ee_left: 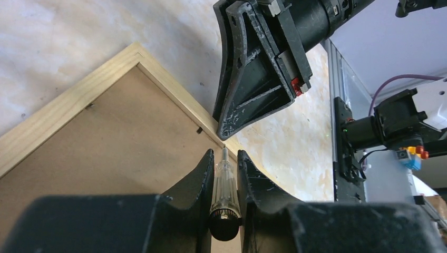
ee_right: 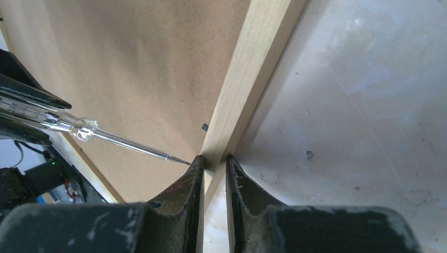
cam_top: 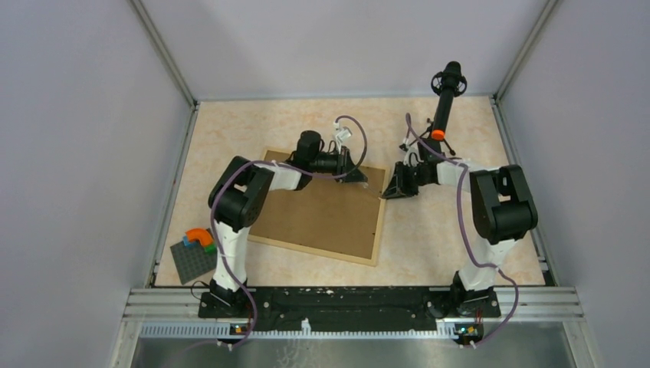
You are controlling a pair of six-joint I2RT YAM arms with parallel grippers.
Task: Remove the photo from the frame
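Note:
A wooden frame [cam_top: 314,252] lies back side up on the table, its brown backing [cam_top: 326,218] sitting inside the rim. My left gripper is shut on a clear-handled screwdriver [ee_right: 83,128], which slants over the backing. In the right wrist view the screwdriver's tip ends at the inner edge of the frame's side bar, close to my right gripper. That gripper is shut on the bar [ee_right: 248,79], one finger on each side of it. A small dark tab [ee_right: 205,127] shows at the bar's inner edge. The photo itself is hidden.
A grey baseplate [cam_top: 192,264] with an orange curved block [cam_top: 200,236] lies at the table's front left. Bare table [cam_top: 437,238] spreads to the right of the frame. Dark tabs [ee_left: 198,130] line the rim.

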